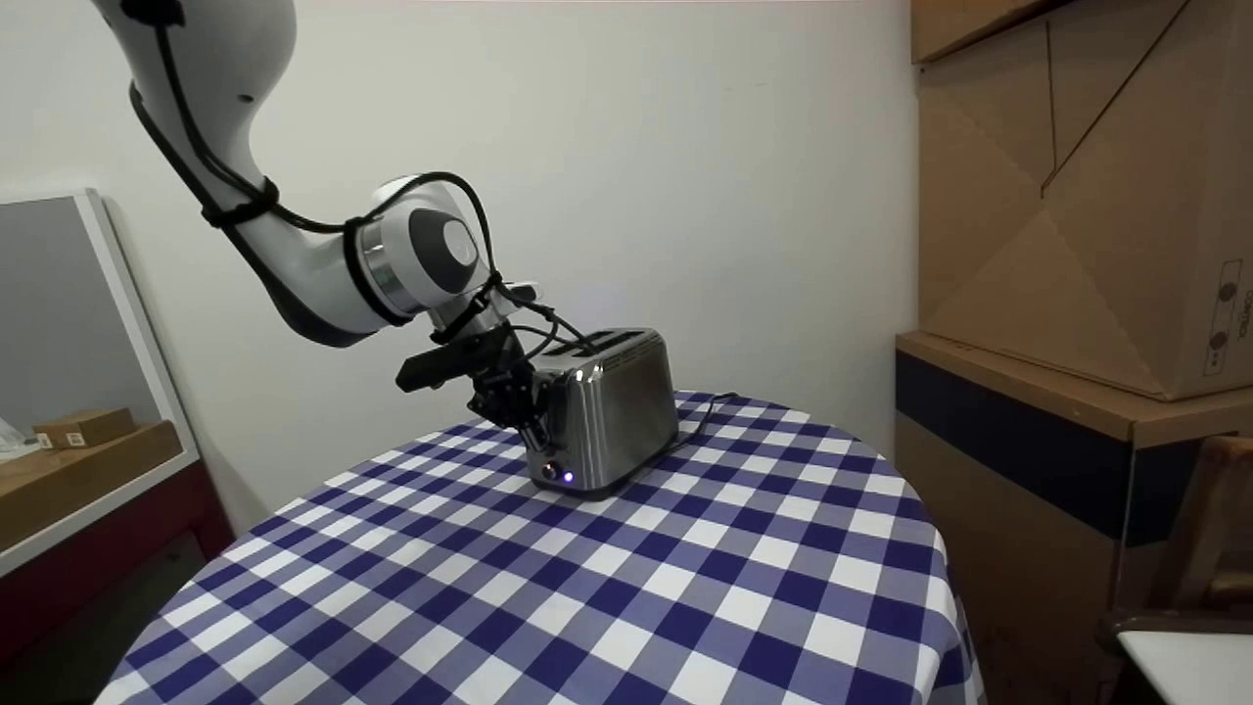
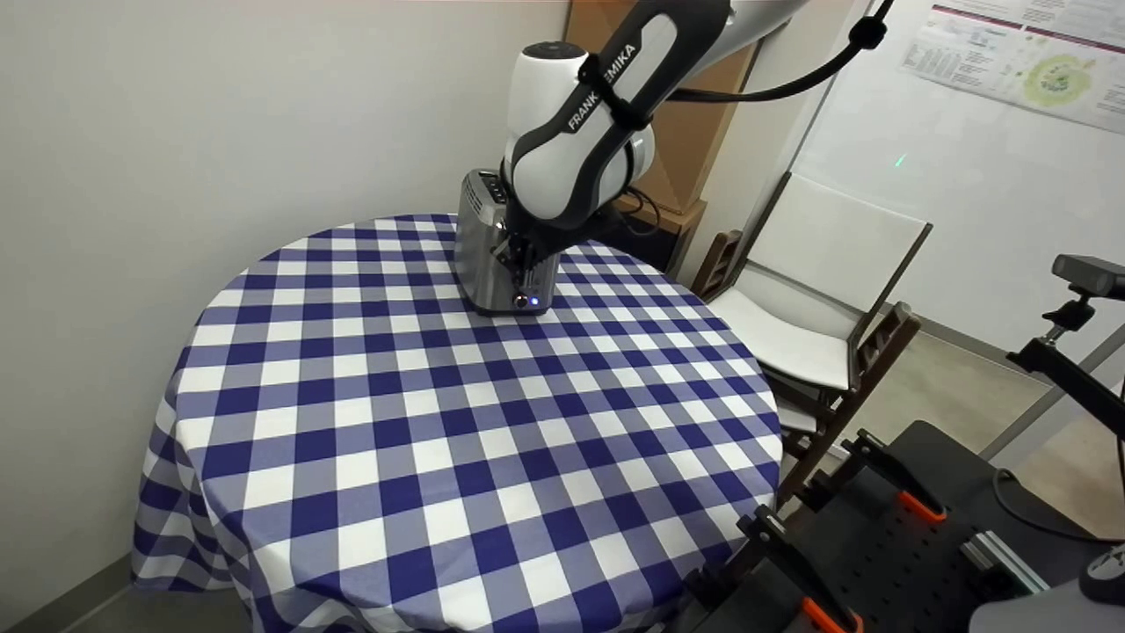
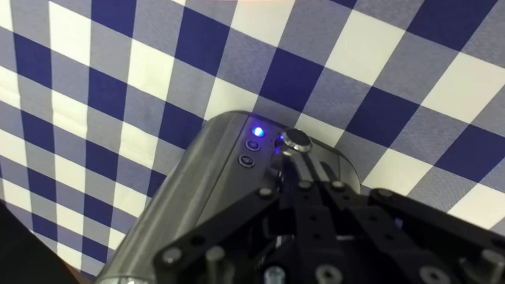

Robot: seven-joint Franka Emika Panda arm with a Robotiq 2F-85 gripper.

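Observation:
A silver toaster (image 1: 623, 405) stands upright on the checkered tablecloth, its narrow control end facing the front. My gripper (image 1: 537, 442) is against or just in front of that end, pointing down, low near the knob. In the wrist view, the shut gripper has its fingers right beside the round knob (image 3: 297, 139); nothing shows between them. A lit blue button (image 3: 258, 131) glows beside two unlit ones (image 3: 246, 161). The lever is hidden behind my fingers, and whether they touch the toaster is hard to tell.
The tablecloth (image 2: 422, 422) is clear in front of the toaster. A black cord (image 1: 708, 411) runs behind it. The wall stands close behind the table; cardboard boxes (image 1: 1057, 235) are to the right in exterior view 1.

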